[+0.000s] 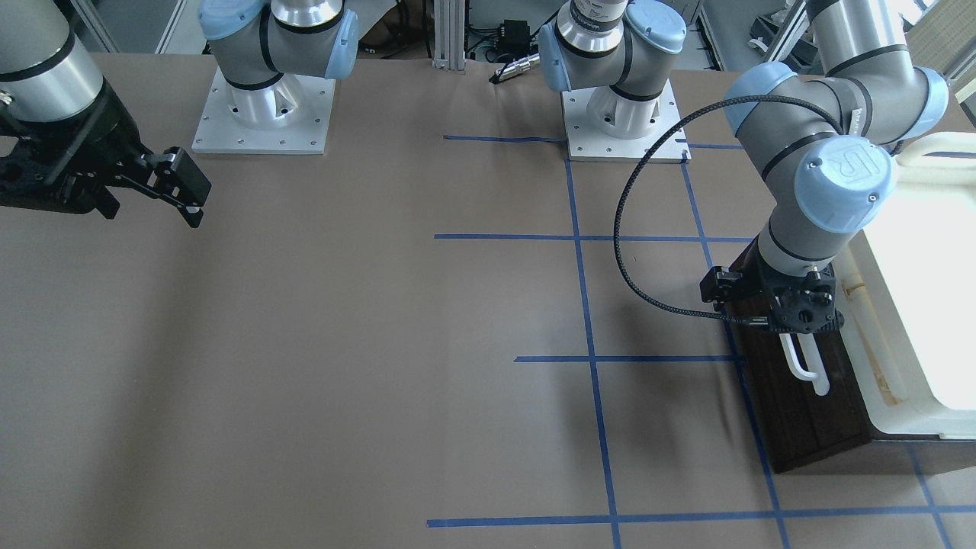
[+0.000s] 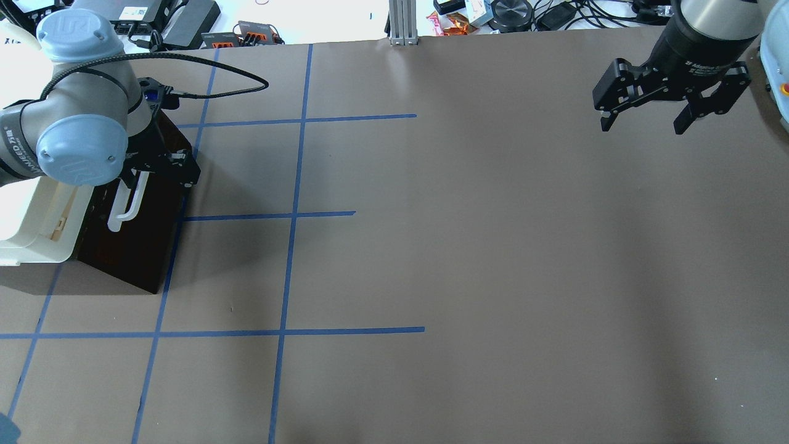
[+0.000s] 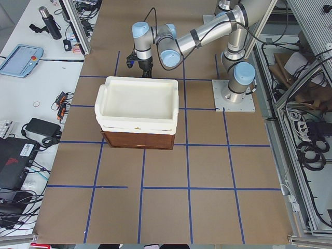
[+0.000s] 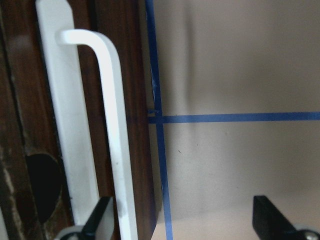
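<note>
A dark wooden box (image 1: pixel 805 430) with a white lid (image 3: pixel 137 104) stands on the taped tabletop; on its side is a white handle (image 4: pixel 121 150), seen running lengthwise in the wrist view, beside a dark oval hole (image 4: pixel 44 185). My gripper is right over that side at the handle, fingers wide apart, one near the handle, the other over bare tabletop, nothing held between them. In the front view the gripper's body hides part of the handle.
Another arm's black gripper (image 2: pixel 666 96) hangs apart at the top view's right. Other arm bases (image 1: pixel 261 137) stand at the back. The taped surface beside the box is clear.
</note>
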